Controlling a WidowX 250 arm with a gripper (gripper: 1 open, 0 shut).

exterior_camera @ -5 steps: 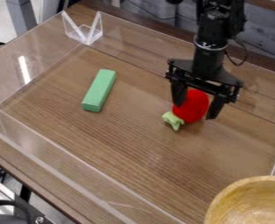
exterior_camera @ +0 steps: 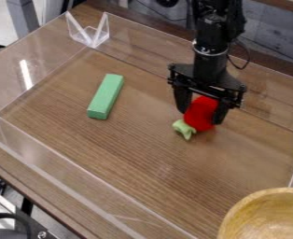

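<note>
The black robot gripper (exterior_camera: 206, 90) hangs over a red round object (exterior_camera: 202, 118) with a green leafy end (exterior_camera: 183, 129), like a strawberry or tomato toy, on the wooden table. Its fingers reach down around the upper part of the red object, which is partly hidden behind them. Whether they touch or hold it I cannot tell.
A green block (exterior_camera: 105, 96) lies to the left. A yellow bowl (exterior_camera: 262, 220) is at the bottom right corner. A clear plastic rack (exterior_camera: 90, 28) stands at the back left. The table's middle and front are largely clear.
My gripper has shifted a little to the left over the red object, covering more of its top. The red object has barely moved.
</note>
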